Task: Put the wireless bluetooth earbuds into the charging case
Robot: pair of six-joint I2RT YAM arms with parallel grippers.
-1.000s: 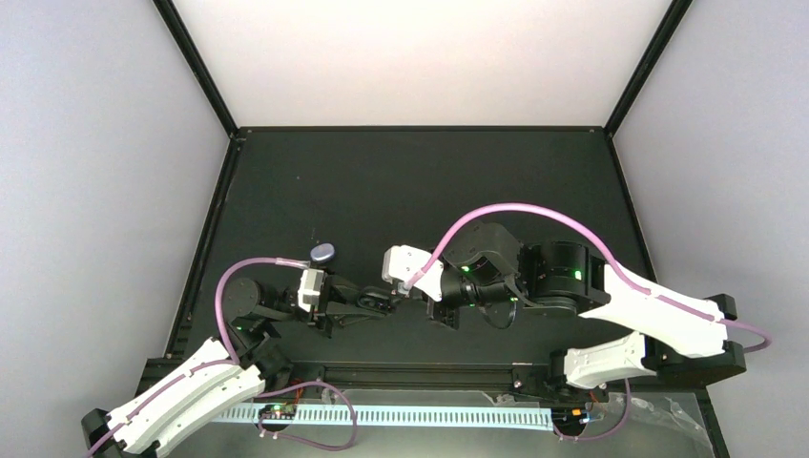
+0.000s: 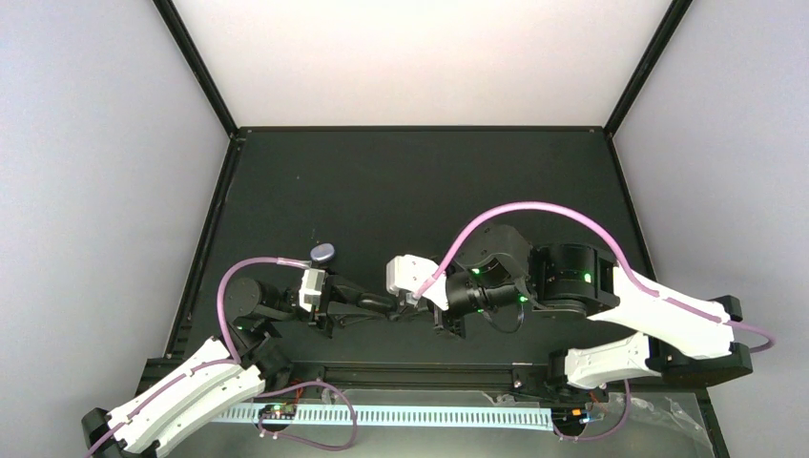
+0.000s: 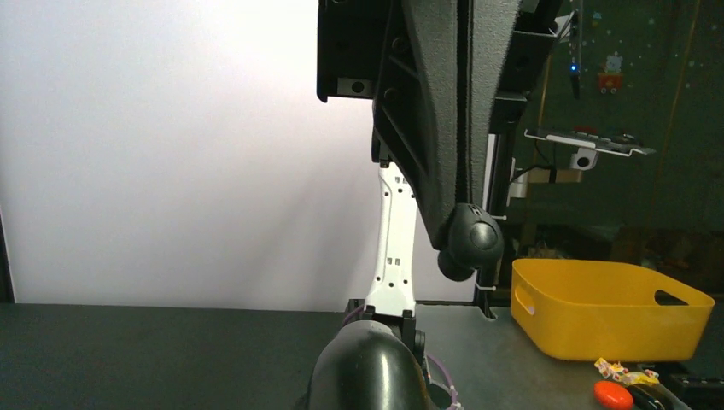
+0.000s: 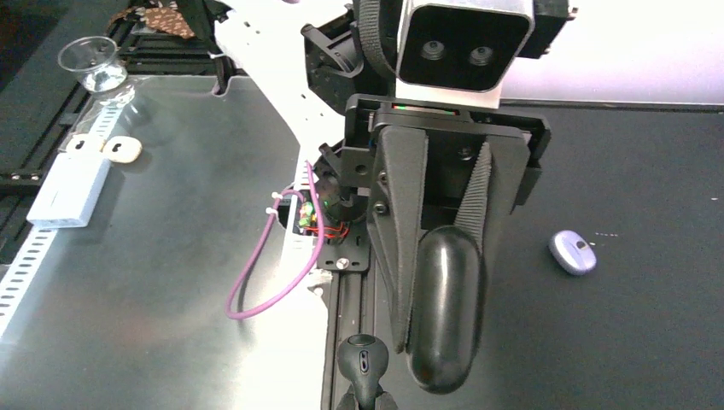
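A glossy black charging case is clamped between the fingers of my left gripper; its rounded top (image 3: 363, 367) rises at the bottom of the left wrist view. My right gripper is shut on the stem of a black earbud (image 4: 363, 354), whose bulb sticks out past the fingertips. In the left wrist view that earbud (image 3: 475, 239) hangs above and to the right of the case, apart from it in the image. From above, the two grippers meet near mid-table, and the right arm's white housing hides the earbud. The case's inside cannot be seen.
A round lilac object (image 2: 322, 253) lies on the dark table behind the left gripper. White earbuds (image 4: 124, 149) and a white box (image 4: 70, 190) are at the front side, with a glass (image 4: 94, 64) beyond. A yellow basket (image 3: 610, 333) stands outside. The far table is clear.
The right arm has shifted slightly to the right and toward the front edge, its gripper still beside the case. The left arm stays where it was.
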